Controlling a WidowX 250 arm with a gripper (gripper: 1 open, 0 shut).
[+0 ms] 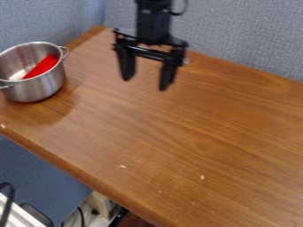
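Observation:
My black gripper (147, 69) hangs over the back middle of the wooden table, blurred, with its two fingers wide apart and nothing visible between them. A steel pot (34, 84) stands at the table's left edge, to the lower left of the gripper. A red object (42, 67) lies inside the pot.
The wooden table (178, 160) is bare apart from the pot, with wide free room in the middle, front and right. Grey padded walls rise behind it. Beyond the front left edge are a blue surface and some cables.

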